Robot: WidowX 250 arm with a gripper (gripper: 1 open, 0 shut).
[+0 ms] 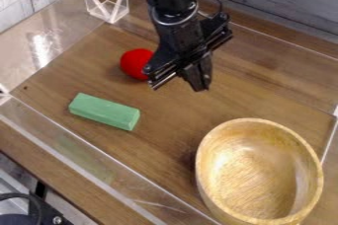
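Note:
My black gripper (180,72) hangs over the middle of the wooden table, beside a red round object (133,62) that is partly hidden behind it. The fingers look shut, with nothing visible between them. A green block (105,112) lies on the left front of the table, and a large wooden bowl (258,170) stands at the right front.
A clear, V-shaped plastic piece (107,4) stands at the back left. A clear edge strip runs along the table's front left. The table's middle and right rear are open.

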